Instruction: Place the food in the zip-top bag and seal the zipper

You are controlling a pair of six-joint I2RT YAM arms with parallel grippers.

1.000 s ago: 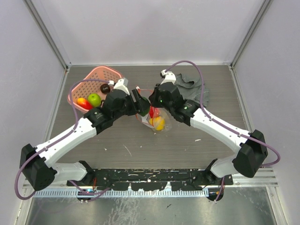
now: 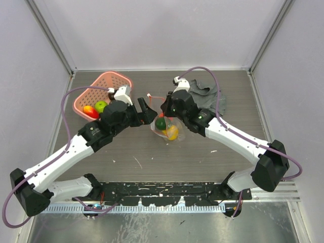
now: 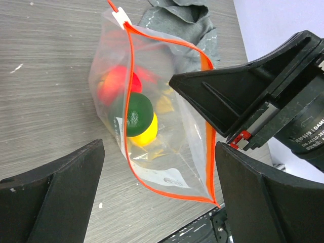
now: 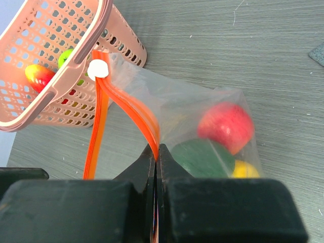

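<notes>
A clear zip bag with orange zipper [image 3: 167,177] stands upright, mouth open, holding a red item [image 4: 225,126], a dark green item [image 3: 139,115] and a yellow one [image 3: 146,132]. My right gripper is shut on the bag's zipper edge. My left gripper [image 2: 145,111] is open just left of the bag's mouth, above it, with nothing between its fingers.
A pink basket [image 2: 109,78] with fruit, including a green apple [image 2: 100,106] and a red-orange item [image 4: 39,77], sits at the back left. A grey cloth [image 2: 207,93] lies at the back right. The front of the table is clear.
The dark green item has gone from between my left gripper's fingers into the bag. My left gripper has drawn back leftward. The right gripper stays on the bag.
</notes>
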